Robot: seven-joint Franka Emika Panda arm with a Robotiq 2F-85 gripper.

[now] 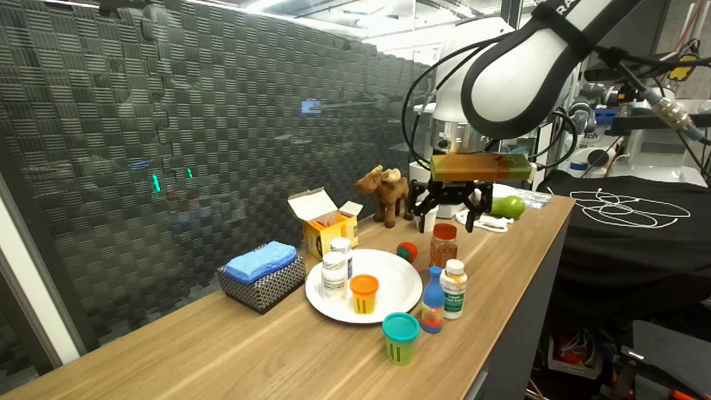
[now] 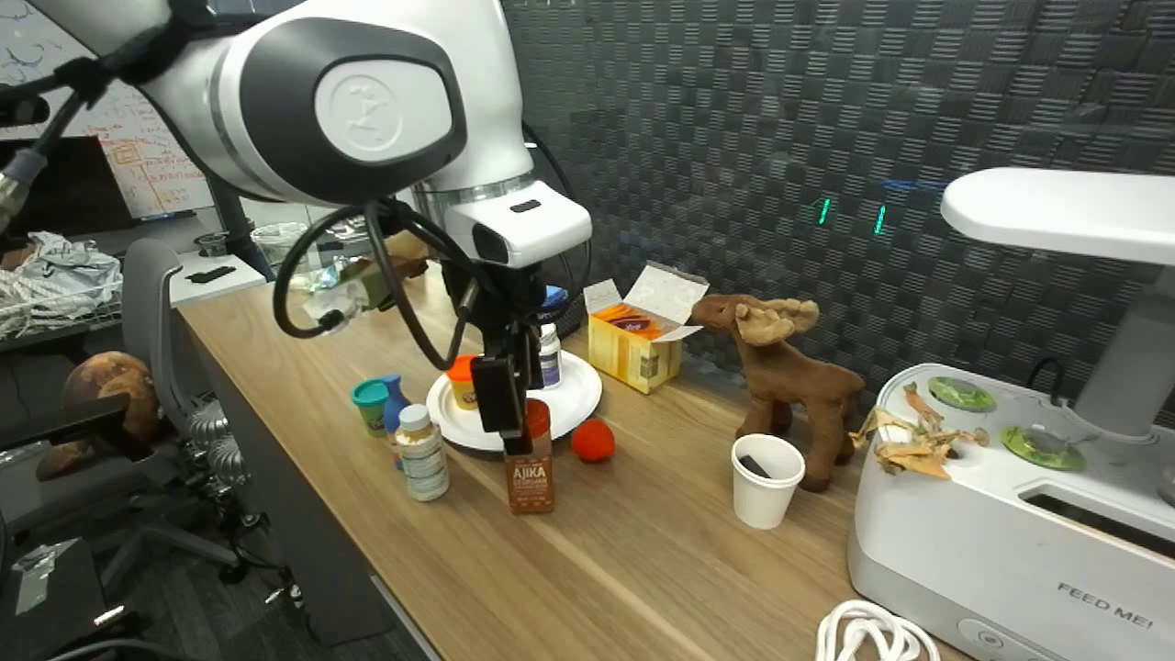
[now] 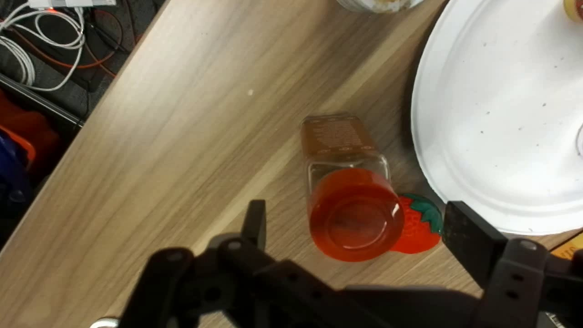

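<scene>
My gripper stands open above a square jar with a red lid (image 3: 356, 214), its fingers spread to either side of the lid in the wrist view. The jar (image 2: 531, 474) is upright on the counter, its label reading AJIKA in exterior view 2. A red strawberry-like toy (image 3: 416, 225) with green leaves lies beside it, partly behind the lid from above. In exterior view 1 the fingertips are around the height of the lid or just above; whether they touch it cannot be told. The white plate (image 1: 393, 280) carries two white bottles and an orange-lidded tub (image 1: 364, 294).
Near the jar stand a white bottle (image 1: 454, 290), a blue bottle (image 1: 432, 303) and a teal-lidded tub (image 1: 400, 339). A yellow box (image 2: 635, 351), toy moose (image 2: 788, 386), paper cup (image 2: 763, 485) and white appliance (image 2: 991, 529) line the back. The front counter edge is close.
</scene>
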